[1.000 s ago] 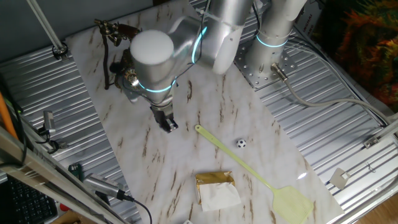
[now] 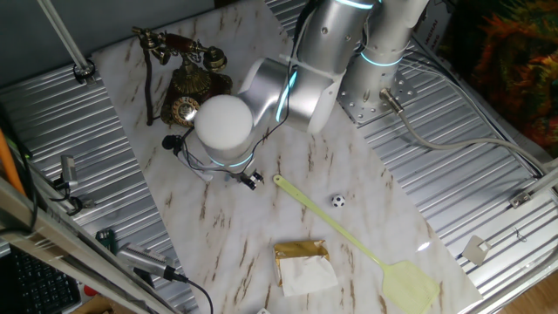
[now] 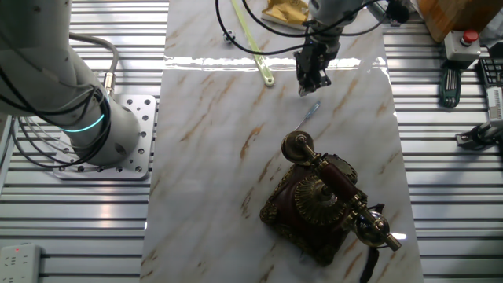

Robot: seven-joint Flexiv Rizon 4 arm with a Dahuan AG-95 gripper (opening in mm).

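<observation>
My gripper (image 3: 313,77) hangs over the marble-patterned table, fingers pointing down; whether its dark fingers are apart or together is too small to make out. In the first exterior view the gripper (image 2: 253,180) is just left of the handle end of a pale green fly swatter (image 2: 335,225). A small ball with black and white patches (image 2: 338,201) lies right of the swatter's handle. Below the handle is a gold and white packet (image 2: 305,269). An ornate old-style telephone (image 3: 318,196) stands at the other end of the table. Between it and the gripper lies a slim bluish-grey item (image 3: 311,112), its kind unclear.
My arm's base (image 2: 377,83) is bolted beside the table on slatted metal. Loose cables hang around the wrist. A control box with a red button (image 3: 462,49) stands off the table's far side. Bare marble (image 3: 204,141) lies between the base and the telephone.
Over the last second my wrist has come down the first view and tilted over, and the fingertips have shifted right toward the swatter's handle end. More of the telephone now shows. Table objects stayed put.
</observation>
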